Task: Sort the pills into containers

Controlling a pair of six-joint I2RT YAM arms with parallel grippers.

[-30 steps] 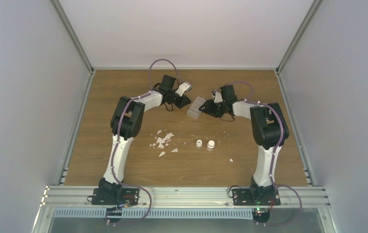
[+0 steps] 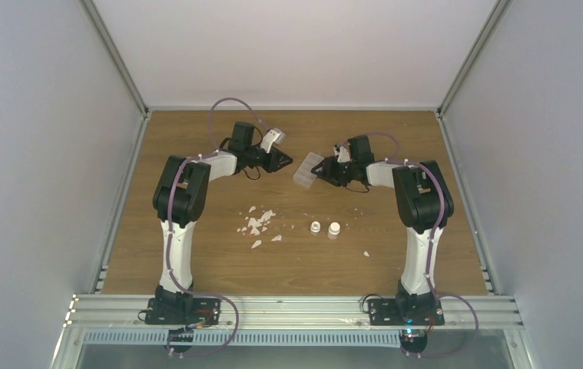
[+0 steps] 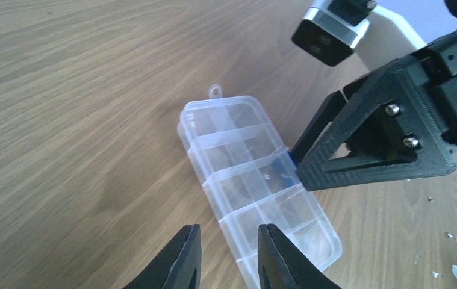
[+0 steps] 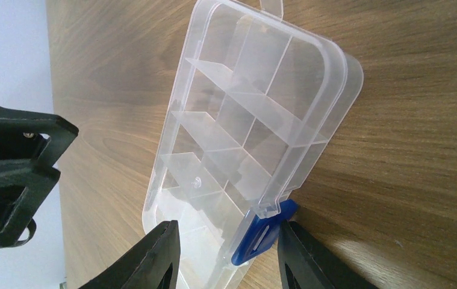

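A clear divided pill box (image 3: 244,174) lies slanted on the wooden table, its compartments looking empty; its lid is shut. My right gripper is at the box's right long side, open, its fingers either side of the blue latch (image 4: 265,232). To the left of the box, my left gripper stands open and holds nothing. Two small white-capped bottles, the left bottle (image 2: 315,227) and the right bottle (image 2: 334,230), stand upright nearer the front. No loose pills can be made out.
Torn white scraps (image 2: 257,223) are scattered left of the bottles, with one small scrap (image 2: 366,254) to their right. Bare table (image 2: 196,269) lies at the front left. The right arm reaches over the right side.
My left gripper has drawn back to the left, away from the box. Compared with a second ago, the box and my right gripper sit slightly further left.
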